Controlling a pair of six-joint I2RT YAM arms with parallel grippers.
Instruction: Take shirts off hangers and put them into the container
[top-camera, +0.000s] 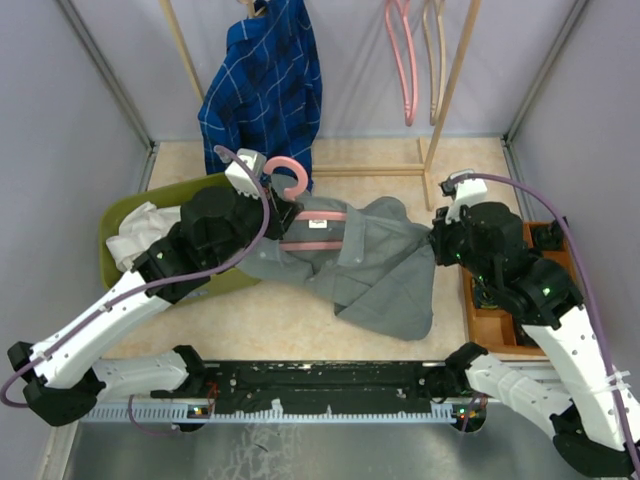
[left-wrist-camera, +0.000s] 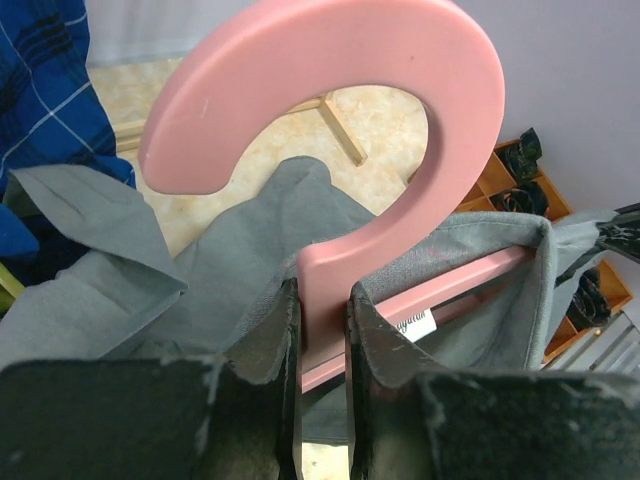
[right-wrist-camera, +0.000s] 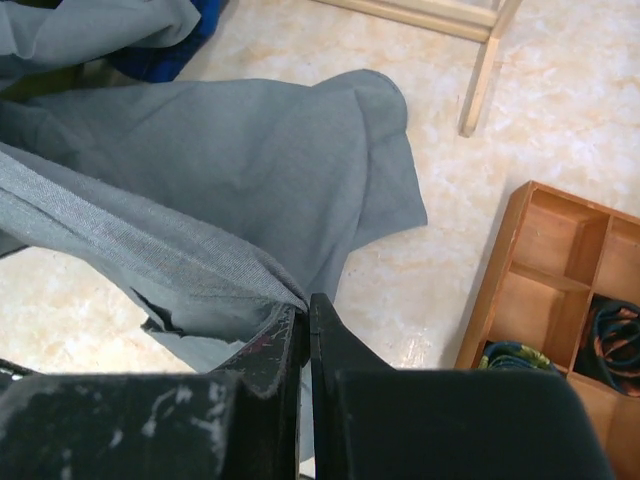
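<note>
The grey shirt is stretched between my two arms above the table. My left gripper is shut on the neck of the pink hanger, just under its curved hook. The hanger's bars and a white label show through the shirt's opening in the top and left wrist views; its far end is hidden in the cloth. On the right, my right gripper is shut on a pinched fold of the shirt, and the cloth runs taut from its fingertips toward the left.
A blue plaid shirt hangs on the wooden rack at the back, beside empty pink and beige hangers. An olive basket with white cloth stands left. At right lies a wooden compartment box holding dark items.
</note>
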